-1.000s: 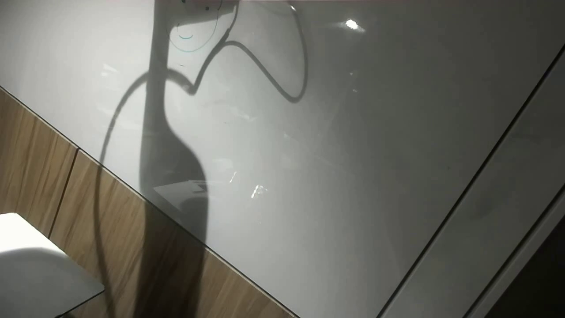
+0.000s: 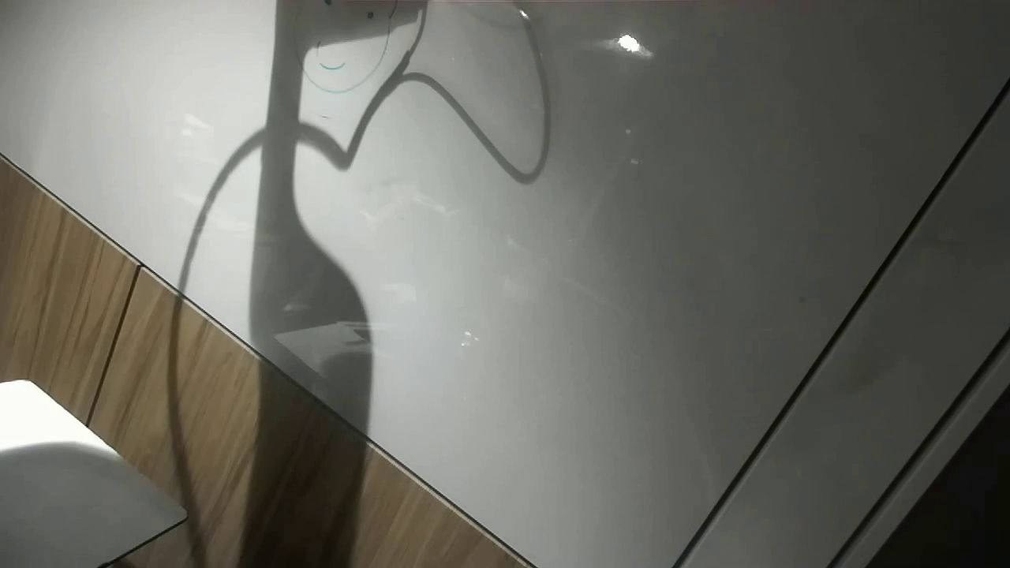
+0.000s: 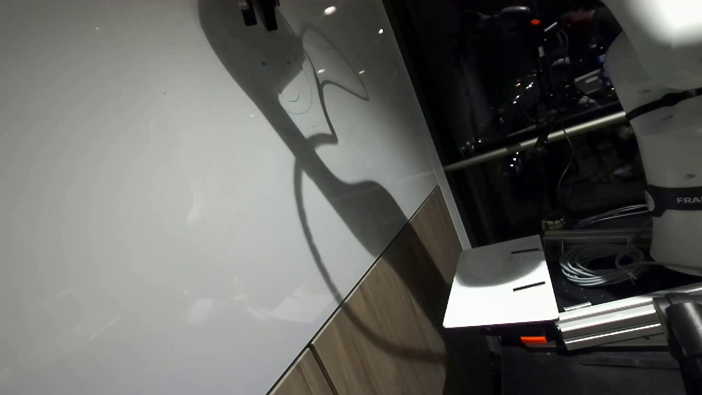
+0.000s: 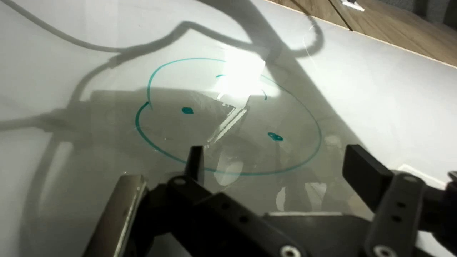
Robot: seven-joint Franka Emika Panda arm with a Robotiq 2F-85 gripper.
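Note:
My gripper stands open in the wrist view, its two black fingers wide apart with nothing between them. Beyond the fingertips, a teal smiley face (image 4: 274, 136) is drawn on the glossy white whiteboard (image 4: 381, 94): a rough round outline, two dots for eyes and a curved mouth partly lost in bright glare. In exterior view 2 the dark fingers (image 3: 268, 14) poke in at the top edge, close to the faint drawing (image 3: 294, 99). Exterior view 1 has only the lower part of the face (image 2: 331, 66) at its top; the gripper is outside it.
Shadows of the arm and a cable fall across the board. Wood-grain panels (image 3: 375, 309) adjoin one edge. A white plate (image 3: 487, 309) sits beside the robot base (image 3: 678, 151), with coiled cables (image 3: 592, 266) nearby. Apart from the drawing, the board's surface looks clear.
In exterior view 1, small glare spots on the board have shifted or faded. The shadows and the drawing look the same.

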